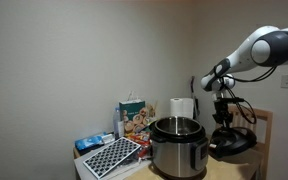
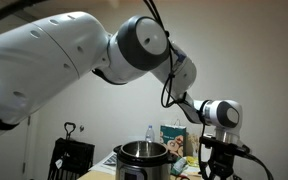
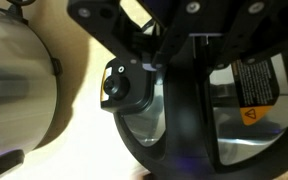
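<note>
In exterior view 1, a dark round lid (image 1: 233, 141) is tilted below my gripper (image 1: 226, 122), to the right of the steel cooker pot (image 1: 180, 152). The pot stands uncovered, its dark rim facing up. Close up in the wrist view, the lid (image 3: 239, 135) shows shiny metal, a black handle bar (image 3: 187, 135) and an orange warning label. My gripper is shut on that handle, with its fingertips mostly hidden among dark parts. The pot's (image 3: 14, 90) side lies to the left, apart from the lid. Exterior view 2 does not show the lid clearly.
A perforated tray (image 1: 111, 157) lies left of the pot, near a blue box (image 1: 91, 142). Behind stand a patterned bag (image 1: 134, 115) and a paper roll (image 1: 181, 108). A wooden chair (image 1: 263, 130) is close on the lid's right.
</note>
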